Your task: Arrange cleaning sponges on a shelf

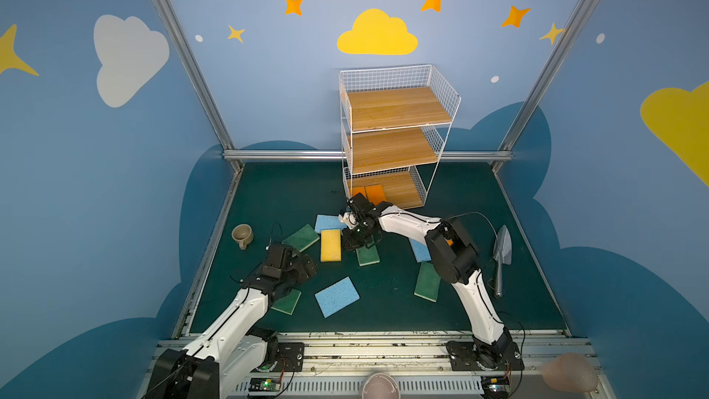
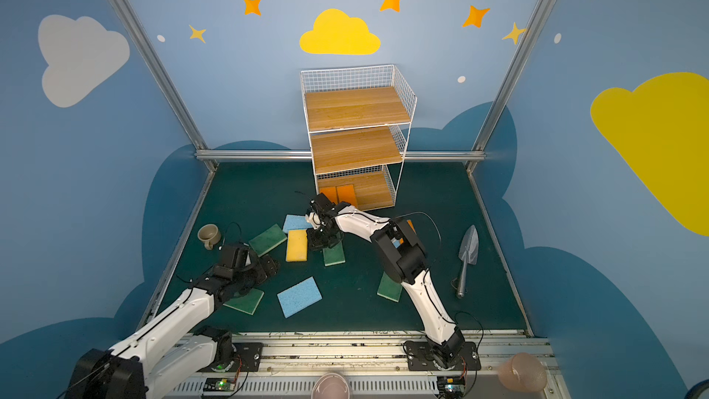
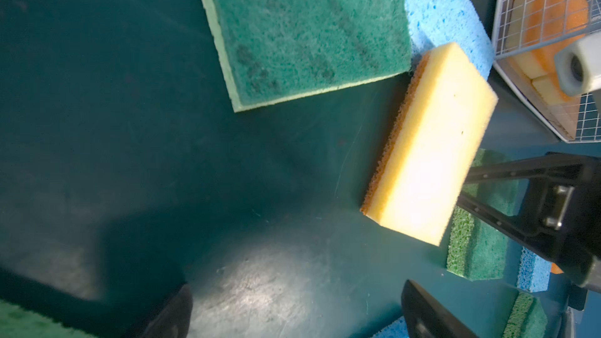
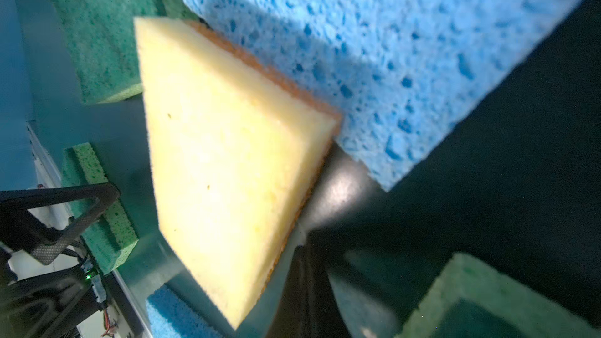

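The orange sponge [image 4: 225,150] lies yellow face up, its orange side below; in the top left view the yellow face of that sponge [image 1: 331,245] shows mid-table. My right gripper is shut with nothing between its fingers, beside one edge of this sponge, which is outside them. Over the left part of the table, my left gripper stands open and empty. The three-tier wire shelf [image 1: 398,108] is at the back. Two orange sponges [image 1: 375,193] stand side by side on its bottom tier, at the left; the upper tiers are bare.
Blue sponges [image 1: 337,297] and green sponges [image 1: 427,282] are scattered over the table, one blue sponge [image 4: 375,37] close against the yellow-faced one. A mug [image 1: 242,235] sits at left, a trowel [image 1: 501,251] at right. The back corners are clear.
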